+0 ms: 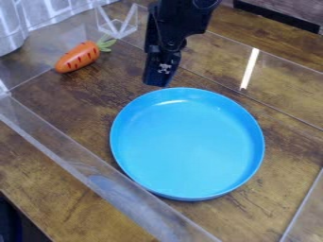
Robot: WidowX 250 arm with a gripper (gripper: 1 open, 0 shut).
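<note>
An orange toy carrot (78, 57) with a green top lies on the wooden surface at the upper left. A large blue plate (186, 149) sits in the lower middle, empty. My black gripper (158, 72) hangs from the top centre, just beyond the plate's far rim and to the right of the carrot. Its fingers are dark and overlap in this view, so their spread is hard to see; nothing shows held between them.
Clear plastic walls (89, 175) edge the workspace on the left and at the back. A patterned white cloth hangs at the top left corner. Bare wood surrounds the plate, mostly on the right.
</note>
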